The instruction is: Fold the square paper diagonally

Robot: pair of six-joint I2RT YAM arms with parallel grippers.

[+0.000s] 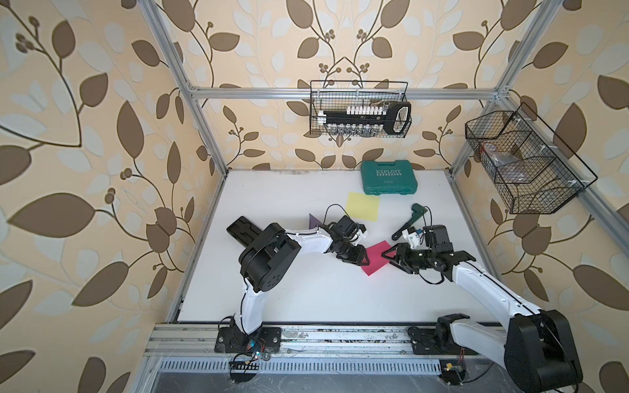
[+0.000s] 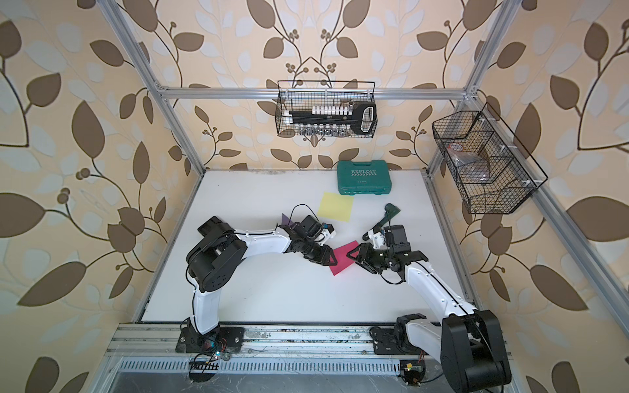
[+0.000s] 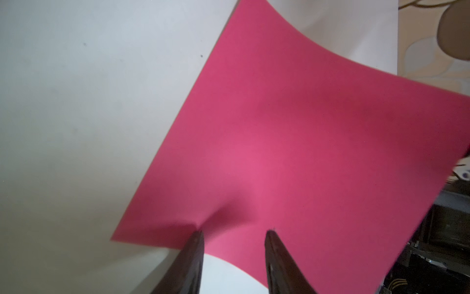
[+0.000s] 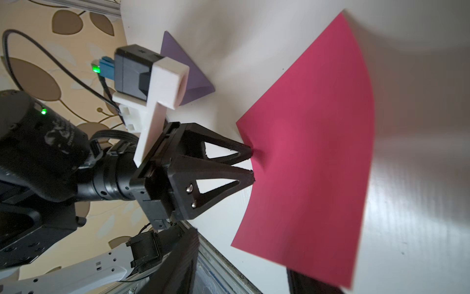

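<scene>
The pink square paper point(image 4: 308, 147) lies on the white table between my grippers, bent up along part of its edges. In the right wrist view my left gripper stands open, its fingertips at the paper's left edge, where there is a dent; in the left wrist view that edge has a slight crease. My right gripper point(image 1: 389, 252) is at the right end of the paper, its fingers partly hidden under the sheet in its wrist view; how far open it is and whether paper is between them is unclear.
A yellow sheet point(image 1: 362, 205) and green case point(image 1: 388, 177) lie behind. A dark green tool point(image 1: 416, 213) is to the right, a purple folded paper point(image 4: 193, 78) and a black object point(image 1: 242, 229) to the left. The front of the table is clear.
</scene>
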